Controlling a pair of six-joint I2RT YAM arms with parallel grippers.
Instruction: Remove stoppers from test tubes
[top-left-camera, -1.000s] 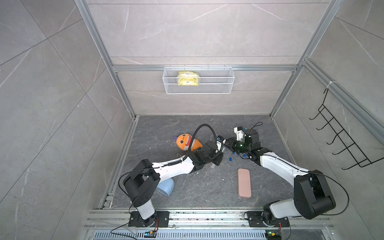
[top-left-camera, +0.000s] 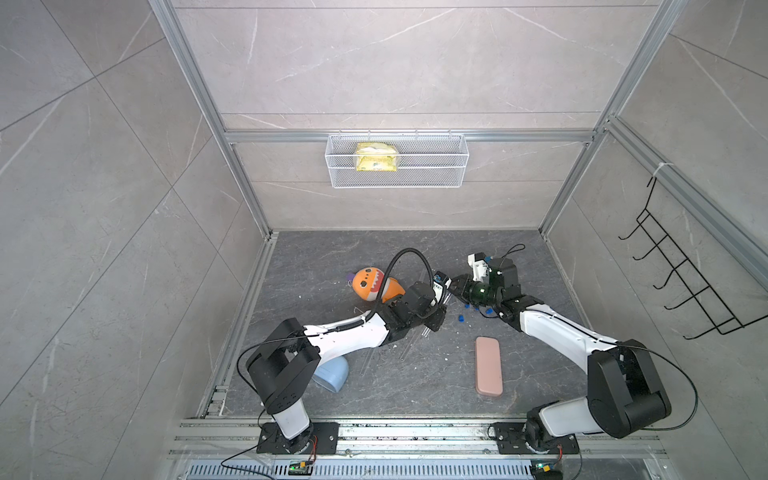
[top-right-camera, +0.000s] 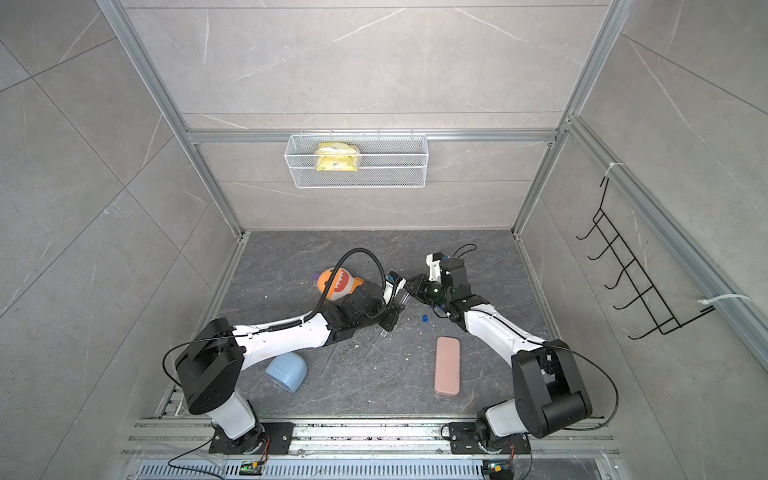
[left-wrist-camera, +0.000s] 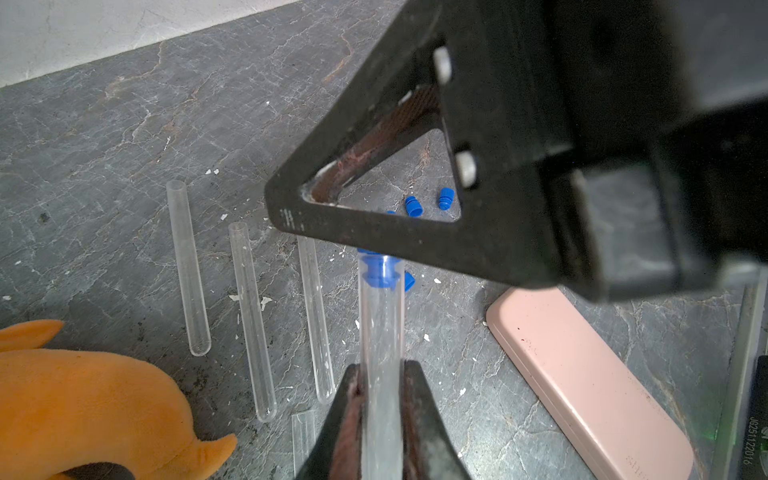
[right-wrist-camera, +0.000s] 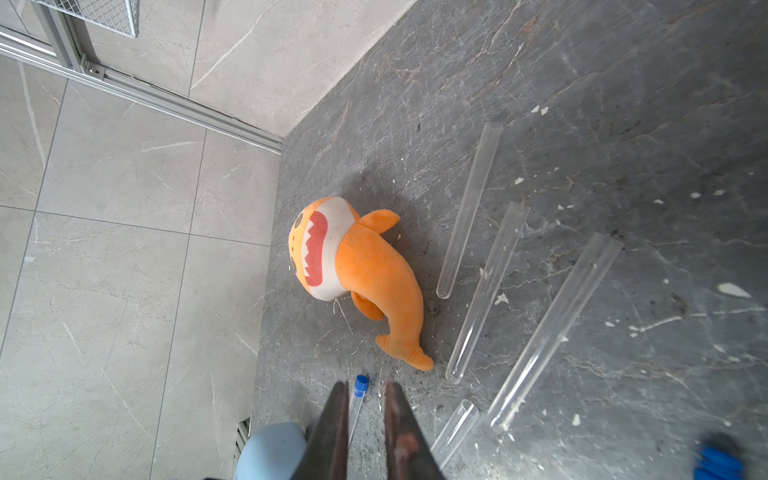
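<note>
In the left wrist view my left gripper is shut on a clear, upright test tube (left-wrist-camera: 382, 328). A blue stopper (left-wrist-camera: 382, 270) sits in its mouth, its top hidden behind the black fingers (left-wrist-camera: 364, 226) of my right gripper, shut on it. Several clear tubes without stoppers lie on the table, among them a left tube (left-wrist-camera: 189, 268), a middle tube (left-wrist-camera: 252, 320) and a right tube (left-wrist-camera: 316, 320). A small blue-capped tube (right-wrist-camera: 361, 386) shows between the fingers in the right wrist view. Loose blue stoppers (left-wrist-camera: 445, 198) lie beyond the held tube.
An orange shark plush (top-left-camera: 373, 284) lies behind the left gripper. The pink case (top-left-camera: 488, 366) rests at front right and the blue cup (top-left-camera: 332, 373) near the left arm. A blue-capped tube lies on the table between cup and case. A wire basket (top-left-camera: 432, 160) hangs on the back wall.
</note>
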